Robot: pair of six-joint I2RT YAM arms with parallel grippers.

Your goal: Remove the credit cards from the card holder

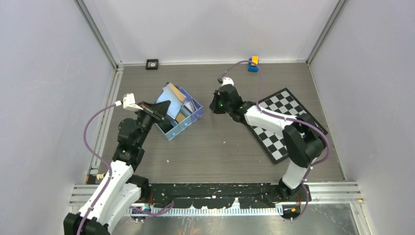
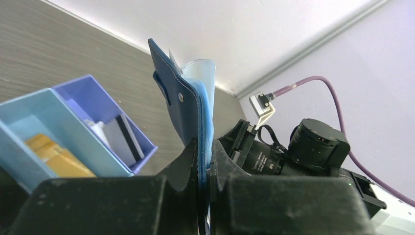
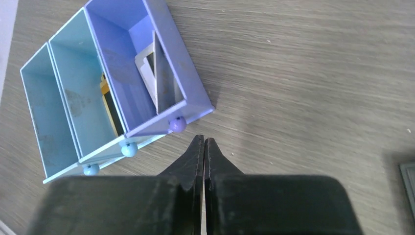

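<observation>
My left gripper is shut on the blue card holder, held upright with pale inserts at its top. In the top view, my left gripper holds the holder over the three-compartment organiser. Whether cards are in the holder I cannot tell. My right gripper is shut with nothing between its fingers, right of the organiser, as the top view also shows.
The organiser's bins hold yellow and grey items. A chessboard lies on the right, a blue-and-yellow object and a small black square at the back. The front middle is clear.
</observation>
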